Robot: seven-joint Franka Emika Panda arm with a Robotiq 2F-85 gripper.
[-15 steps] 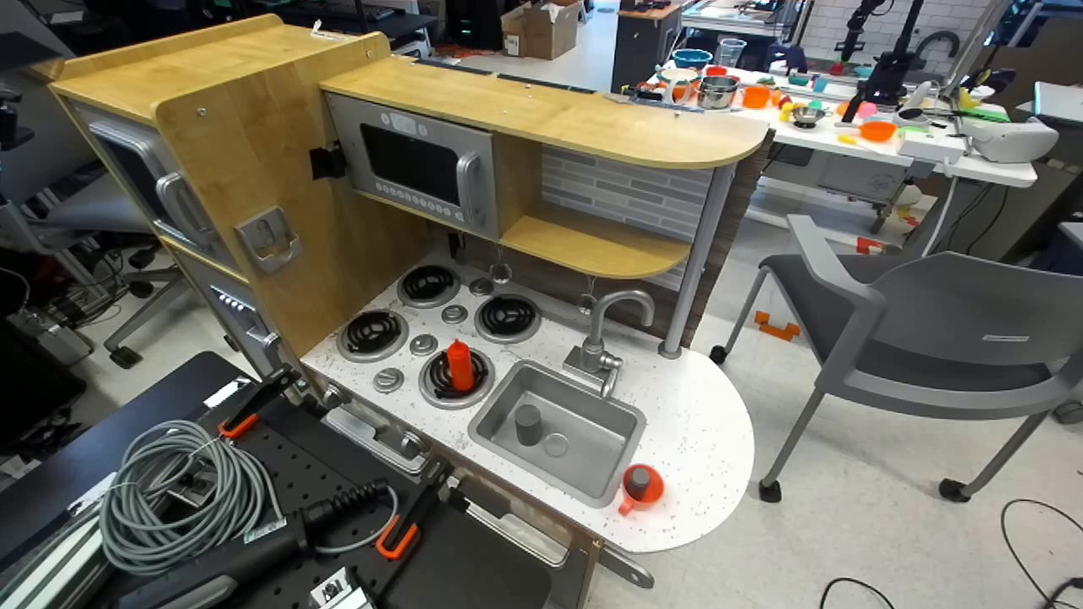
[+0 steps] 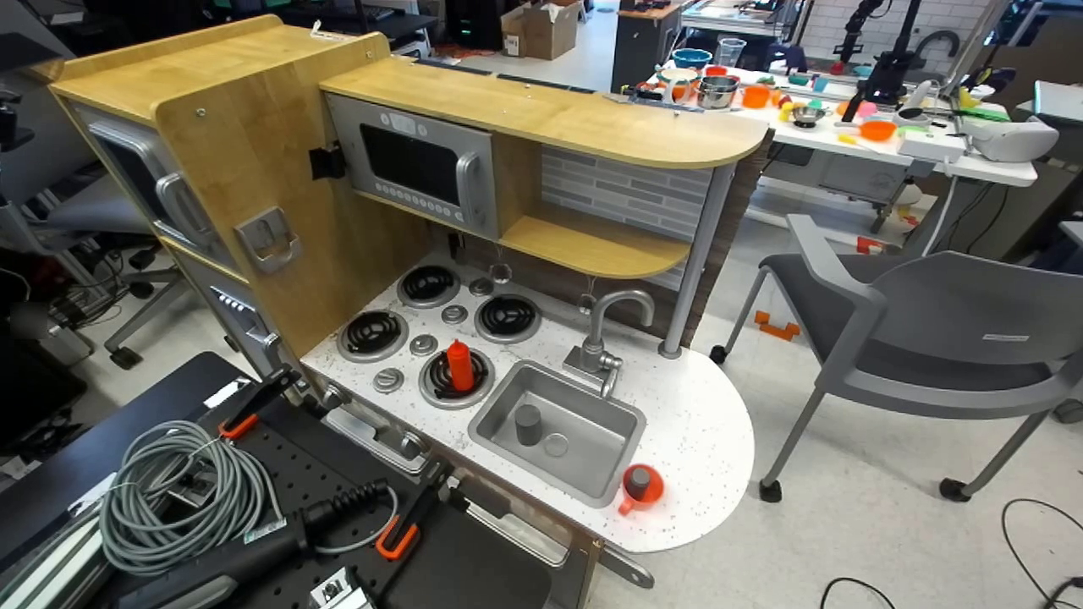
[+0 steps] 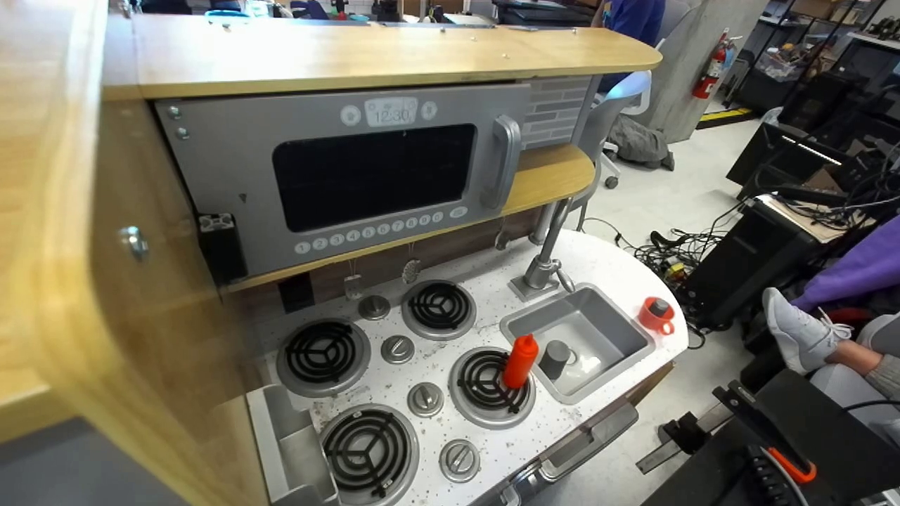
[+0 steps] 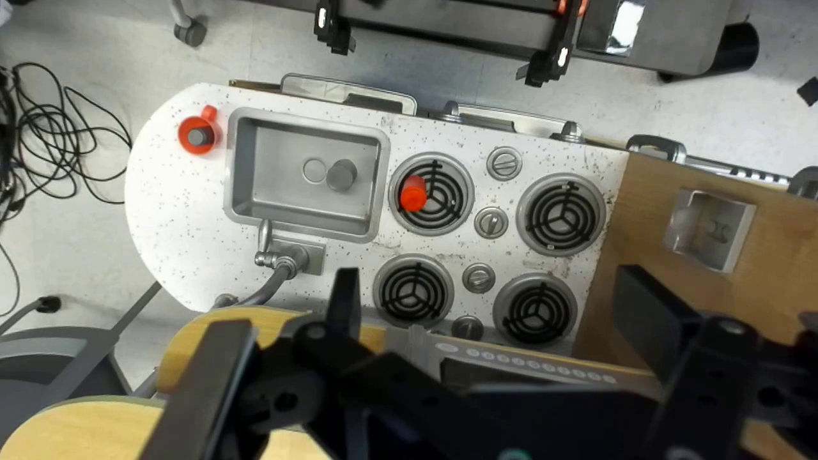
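Note:
High over the toy kitchen, my gripper is open, its black fingers [image 4: 652, 318] wide apart with nothing between them. A red bottle [image 2: 459, 365] stands upright on the burner closest to the sink [image 2: 640, 426]. Inside the sink is a dark grey cylinder [image 2: 528, 425]. On the rounded end of the white counter rests a red cup [image 2: 651, 496], its handle to one side, with another grey piece [image 2: 637, 479] in it. From above, the wrist view shows the bottle [image 4: 413, 194], cylinder [image 4: 341, 176] and cup [image 4: 190, 138] well below the gripper.
A faucet [image 2: 599, 335] rises behind the sink. The microwave [image 2: 416, 167] and a wooden shelf [image 2: 599, 238] overhang the back of the counter, and a tall wooden cabinet [image 2: 254, 193] closes the burner side. Bare counter [image 2: 711, 426] surrounds the cup.

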